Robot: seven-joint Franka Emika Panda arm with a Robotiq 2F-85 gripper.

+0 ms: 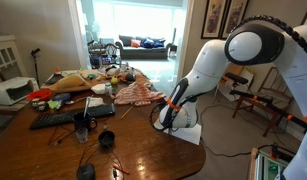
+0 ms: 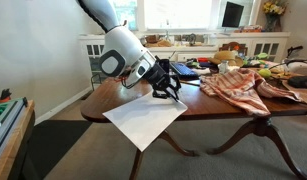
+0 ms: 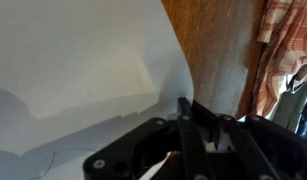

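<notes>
A large white sheet of paper juts out over the table's edge in exterior view 2, one corner pointing down. In exterior view 1 the paper shows beside and behind the arm at the table's right edge. My gripper is low by that edge, shut on the sheet's margin. Much of the wrist view is filled by the curved paper, which meets the dark gripper near the bottom right. The exact pinch on the paper is mostly hidden.
An orange checked cloth lies on the wooden table near the grip. Farther along are a black keyboard, a dark cup and assorted clutter. Bare wood lies at the front right of the table.
</notes>
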